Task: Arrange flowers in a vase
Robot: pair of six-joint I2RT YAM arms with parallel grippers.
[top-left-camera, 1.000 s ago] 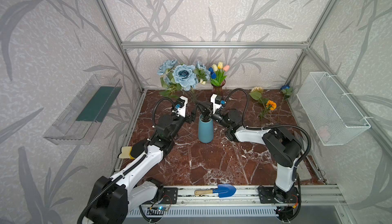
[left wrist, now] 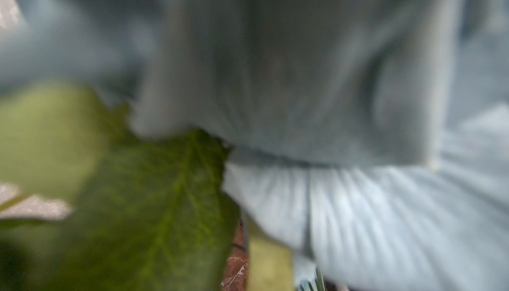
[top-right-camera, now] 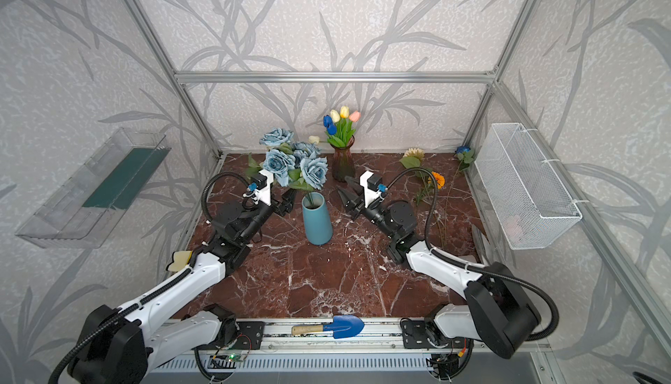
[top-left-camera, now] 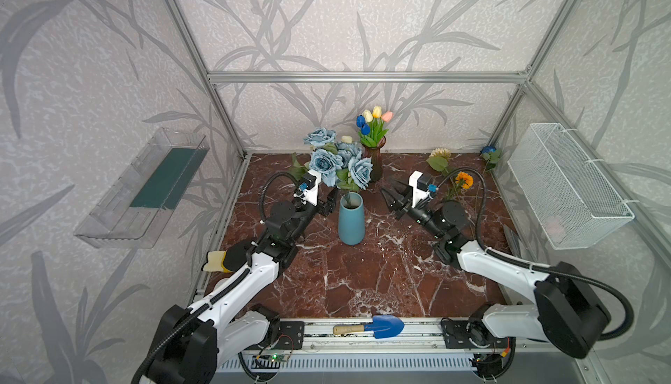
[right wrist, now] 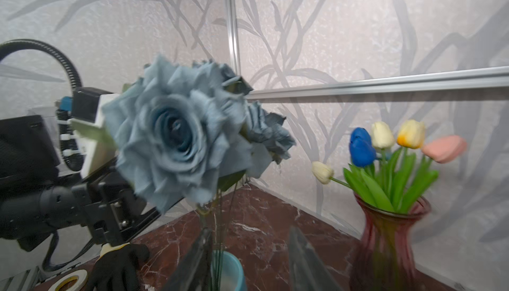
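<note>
A bunch of pale blue roses (top-left-camera: 325,163) with green leaves stands over the teal vase (top-left-camera: 351,226), stems reaching into its mouth. My left gripper (top-left-camera: 326,202) is at the bunch's lower left, just beside the vase mouth; petals and leaves fill the left wrist view and hide its fingers, and it looks shut on the stems. My right gripper (top-left-camera: 388,198) stands open to the right of the vase, with a gap between its blurred fingers in the right wrist view.
A glass vase of tulips (right wrist: 387,238) stands behind. Loose flowers (top-left-camera: 462,181) lie at the right. A glove (right wrist: 119,269) and tape roll (right wrist: 67,281) are at the left, a trowel (top-left-camera: 384,326) on the front rail. Wire baskets (top-left-camera: 573,181) hang at the sides.
The roses have sunk down toward the teal vase. My right gripper has drawn away from the vase mouth to the right, its arm swinging back.
</note>
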